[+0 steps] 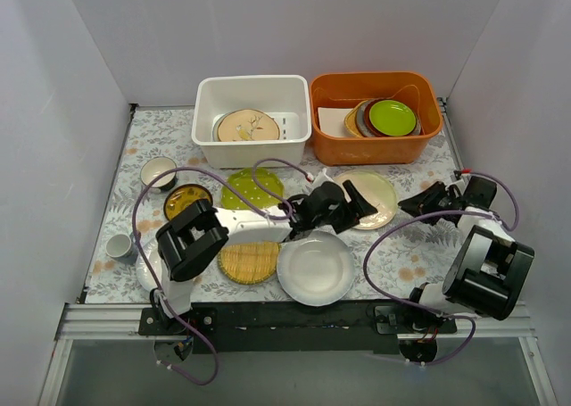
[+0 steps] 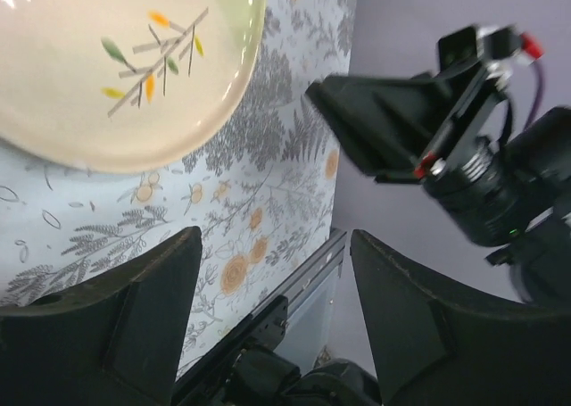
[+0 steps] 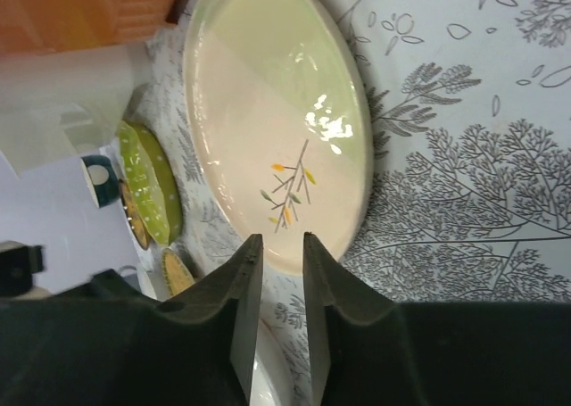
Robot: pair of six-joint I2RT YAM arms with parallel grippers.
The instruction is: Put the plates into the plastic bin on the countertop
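A cream plate with a pale green side [image 1: 379, 187] lies on the patterned countertop in front of the orange plastic bin [image 1: 326, 147]. My left gripper [image 1: 361, 206] hangs over its left front part; in the left wrist view the fingers [image 2: 169, 281] stand wide apart, empty. At the plate's right is my right gripper [image 1: 412, 204], its fingers [image 3: 247, 290] parted by a narrow gap with nothing held. The plate [image 3: 268, 111] shows beyond those fingertips in the right wrist view. Several plates, a green one [image 1: 393, 118] on top, sit inside the orange bin.
The white bin [image 1: 207, 111] holds a patterned plate [image 1: 247, 126]. On the countertop lie a white plate [image 1: 315, 272], a yellow plate [image 1: 250, 263], green dotted dish [image 1: 254, 187], brown-rimmed dish [image 1: 185, 198], bowl [image 1: 159, 168] and mug [image 1: 122, 247]. The right front area is bare.
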